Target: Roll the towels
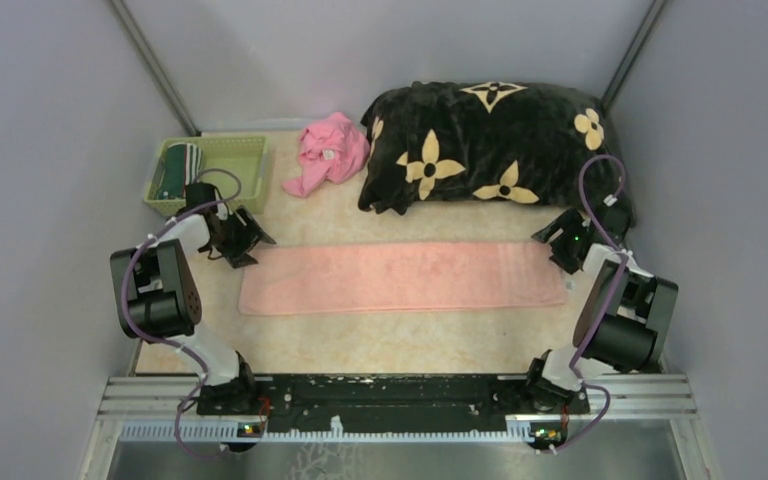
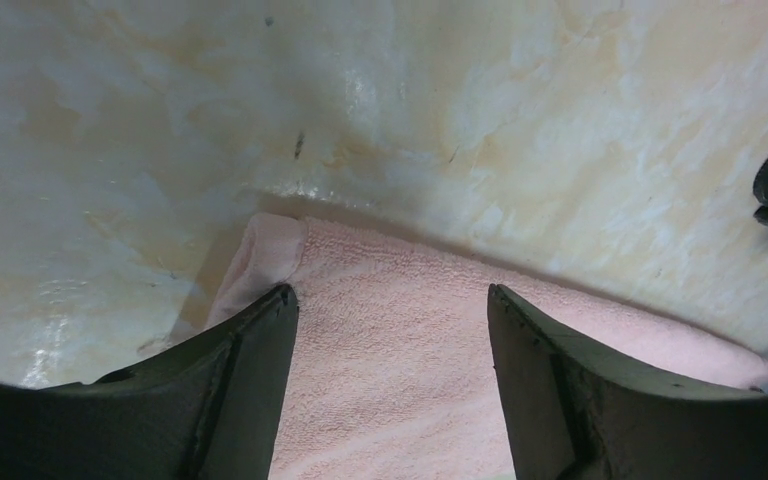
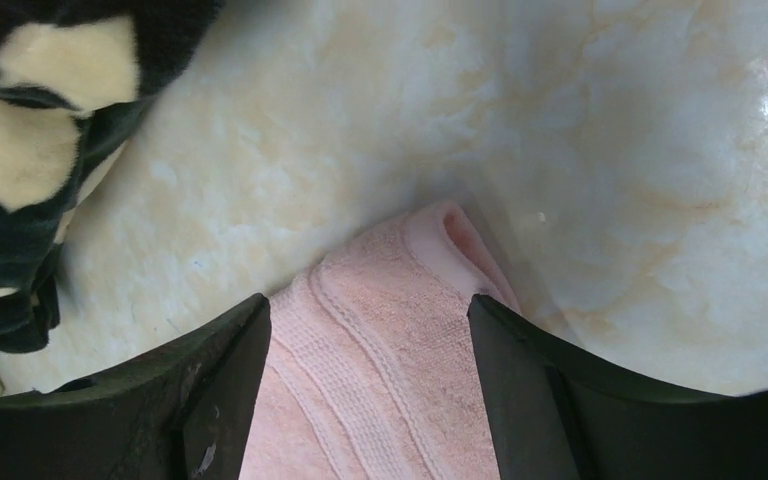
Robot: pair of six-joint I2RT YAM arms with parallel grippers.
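Note:
A pale pink towel [image 1: 400,275] lies flat in a long strip across the table. My left gripper [image 1: 252,243] is at its upper left corner, fingers apart over the folded edge [image 2: 380,250], nothing clearly held between them. My right gripper [image 1: 550,243] stands open at the upper right corner; in the right wrist view its fingers straddle the towel's banded end [image 3: 370,330], close above or on the cloth.
A green basket [image 1: 235,175] with a rolled striped towel [image 1: 178,170] sits back left, beside a crumpled pink towel [image 1: 330,150]. A large black patterned cushion [image 1: 490,140] fills the back right. The front table strip is clear.

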